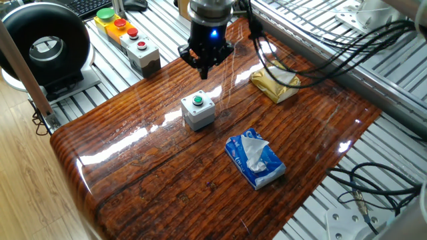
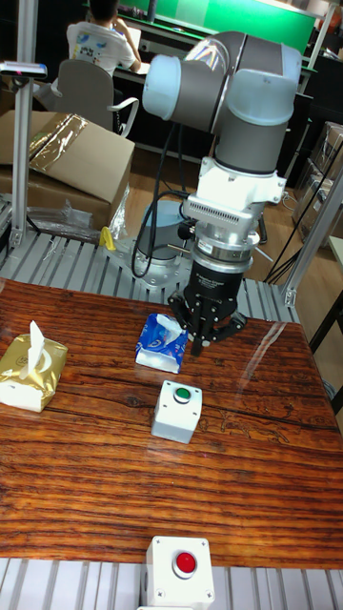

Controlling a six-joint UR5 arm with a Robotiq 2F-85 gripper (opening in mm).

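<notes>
My black gripper (image 1: 203,71) hangs above the far part of the wooden table, its fingertips together and nothing visible between them. The gripper (image 2: 196,349) points down, its tips close together. A white-grey box with a green button (image 1: 198,111) stands upright on the table, below the gripper and apart from it. The blue tissue pack (image 1: 240,160) lies nearer the camera, a white tissue sticking out. Farther right sits a gold tissue pack (image 1: 272,90), likewise with a tissue showing.
Boxes with red buttons (image 1: 141,59) and a yellow box with a green button (image 1: 105,20) stand beyond the table's edge. Black cables (image 1: 333,67) loop beside the arm at upper right. The near left part of the wooden table (image 1: 133,180) is clear.
</notes>
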